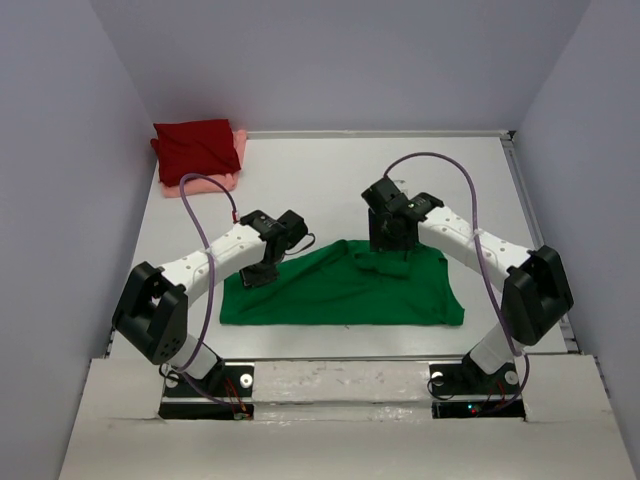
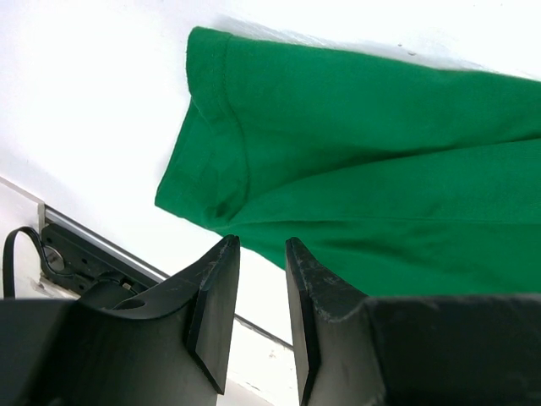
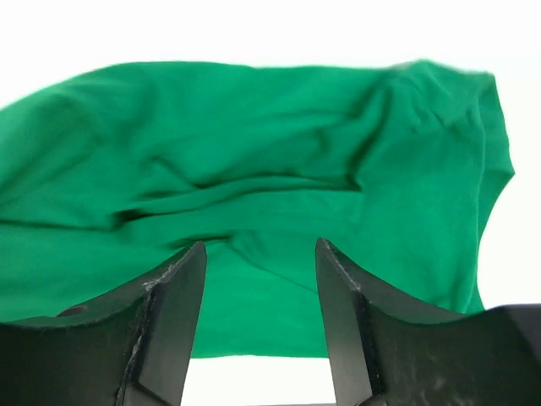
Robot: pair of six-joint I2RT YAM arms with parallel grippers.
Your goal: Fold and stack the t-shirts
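Observation:
A green t-shirt [image 1: 340, 300] lies spread across the front of the table, with folds and wrinkles along its far side. Over its left part hangs my left gripper [image 1: 258, 278]; in the left wrist view its fingers [image 2: 218, 288] stand part open, the gap between them empty. My right gripper [image 1: 391, 248] is above the shirt's right part. Nothing sits between its parted fingers in the right wrist view, where the green cloth [image 3: 279, 211] lies creased beyond them. At the back left, a dark red folded shirt [image 1: 197, 150] rests on a pink one [image 1: 228, 182].
Bare white table [image 1: 320, 190] stretches behind the green shirt and to the right of the stack. A strip of free table also runs along the front edge. Grey walls [image 1: 60, 200] close in the sides and back.

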